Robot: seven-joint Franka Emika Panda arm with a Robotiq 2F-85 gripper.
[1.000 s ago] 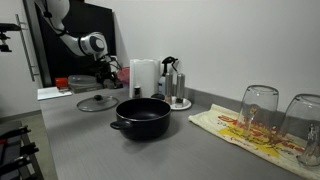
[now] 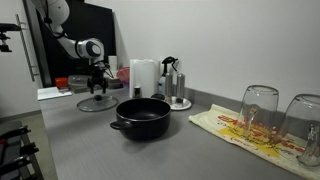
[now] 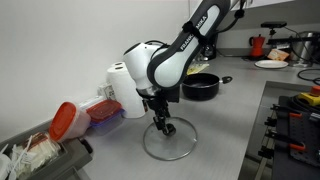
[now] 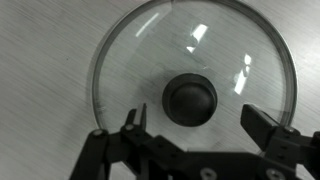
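A round glass lid [image 3: 171, 138] with a dark rim and a black knob [image 4: 190, 100] lies flat on the grey table. Just above that knob is my gripper, pointing down; in the wrist view its fingers stand apart, one on each side and slightly below the knob. Nothing is held between them. The black pot [image 2: 142, 118] stands uncovered on the table, apart from the lid and nearer the camera in exterior view 1.
A paper towel roll [image 2: 144, 76] and metal shakers [image 2: 180, 90] stand along the back. Two upturned glasses [image 2: 258, 110] rest on a yellow cloth [image 2: 228, 124]. Red and blue containers [image 3: 104, 111] sit near the lid. Clear table surface lies in front of the pot.
My arm has come down toward the lid, bringing the gripper from above it to close over the knob. The lid and pot have stayed in place.
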